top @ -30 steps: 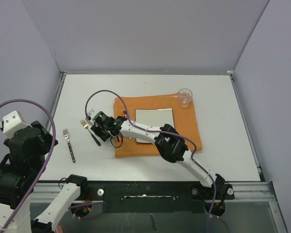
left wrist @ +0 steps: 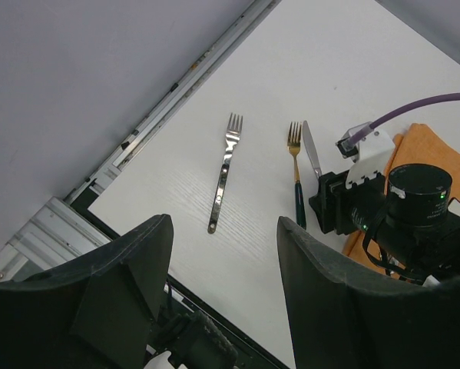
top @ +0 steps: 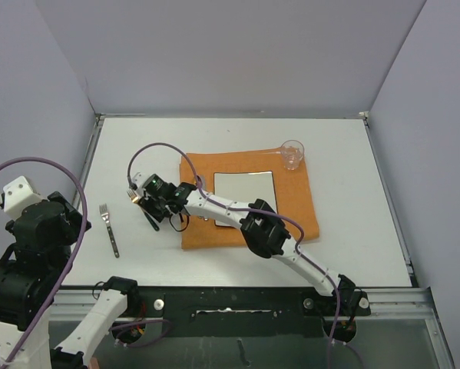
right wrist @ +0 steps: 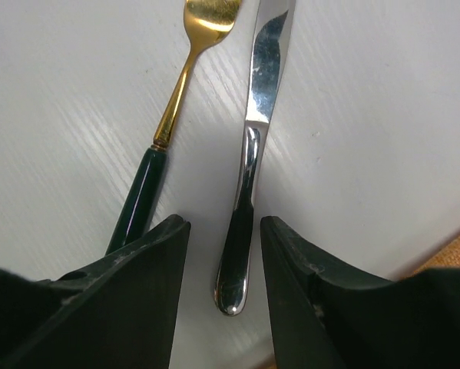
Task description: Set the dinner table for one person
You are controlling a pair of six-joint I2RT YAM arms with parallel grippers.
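In the right wrist view a silver knife (right wrist: 237,238) lies on the table between the open fingertips of my right gripper, beside a gold fork with a green handle (right wrist: 141,200). A silver fork (top: 107,223) lies further left. An orange placemat (top: 253,234) holds a square white plate (top: 245,187), and a clear glass (top: 292,154) stands at its back right corner. My left gripper is open, high at the table's left side, with nothing between its fingers.
The white tabletop (top: 352,200) is clear to the right of the placemat and along the back. Grey walls surround it at the sides and rear. The right arm hides part of the placemat.
My right gripper has shifted slightly to the left, over the knife. The left arm and the tableware look unmoved.
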